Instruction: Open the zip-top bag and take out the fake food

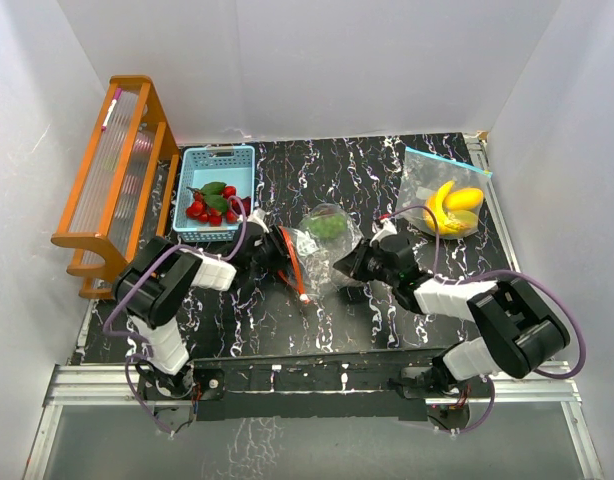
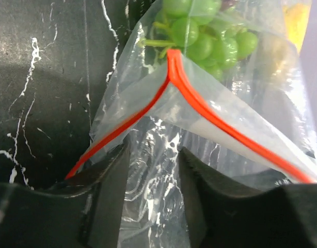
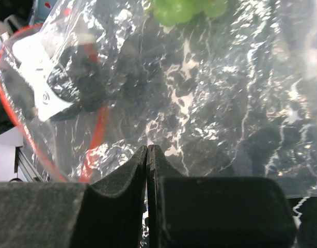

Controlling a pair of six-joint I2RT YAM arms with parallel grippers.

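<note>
The clear zip top bag point(image 1: 332, 258) lies mid-table, its red-edged mouth point(image 1: 295, 265) facing left and parted. Green grapes point(image 2: 202, 44) are inside, towards the bag's far side. At the mouth, my left gripper stands part open, a finger on each side of a gap. Clear film shows behind that gap, and the red strip point(image 2: 207, 111) arches above the fingertips; whether they touch film I cannot tell. On the bag's right edge, my right gripper is shut on the film, its fingertips together.
At back left, a blue basket point(image 1: 215, 152) holds red and green fake food point(image 1: 215, 204) beside a wooden rack point(image 1: 117, 180). Another zip bag point(image 1: 417, 172) with yellow fake food point(image 1: 455, 208) lies at back right. Bare table shows at the front.
</note>
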